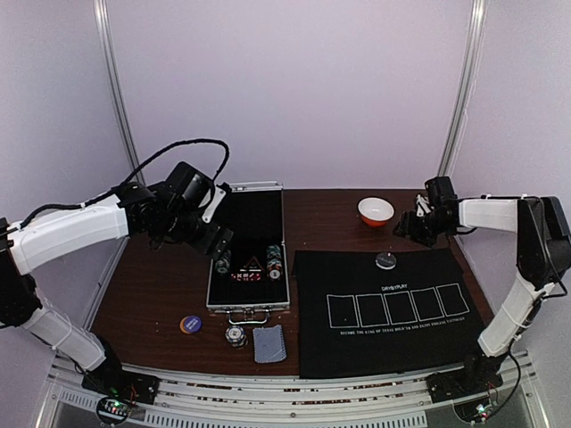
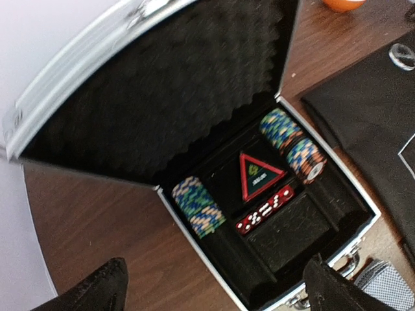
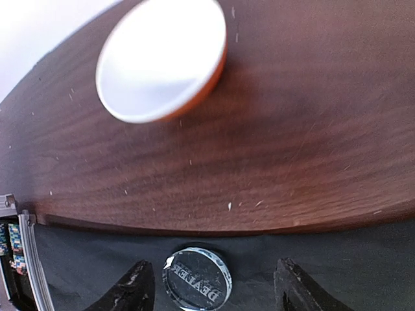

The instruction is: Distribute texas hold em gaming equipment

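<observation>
An open silver case (image 1: 211,285) holds chip stacks (image 2: 198,205), a red-edged triangle (image 2: 259,175) and red dice (image 2: 264,209). My left gripper is open above it, nothing between its fingers. A clear DEALER disc (image 3: 196,278) lies on the black mat (image 1: 384,348) near its back edge. My right gripper is open above and behind it, empty. A blue-grey card deck (image 1: 269,344), a blue disc (image 1: 190,325) and a silver round piece (image 1: 235,335) lie in front of the case.
A white-and-orange bowl (image 1: 376,210) sits at the back of the wooden table (image 1: 143,303), behind the mat. The table left of the case is largely clear.
</observation>
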